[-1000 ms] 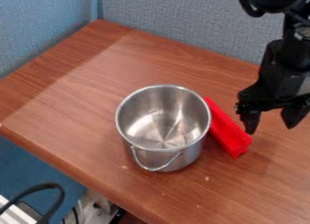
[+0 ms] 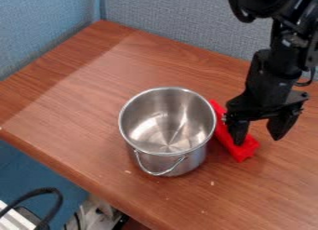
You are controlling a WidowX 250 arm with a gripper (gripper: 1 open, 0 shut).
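A red elongated block (image 2: pixel 241 148) lies on the wooden table, just right of a steel bucket (image 2: pixel 166 128) with a wire handle. My black gripper (image 2: pixel 258 127) hangs from the upper right over the block, its fingers open, the left one over the block and the right one off to its right. Whether they touch the block cannot be told.
The wooden table (image 2: pixel 99 57) is clear behind and left of the bucket, and at the lower right. Blue-grey padded walls bound the back and left. Black cables lie beyond the table's lower left edge.
My gripper has moved left and somewhat down, from the right of the red block to over it. The bucket and block look unmoved.
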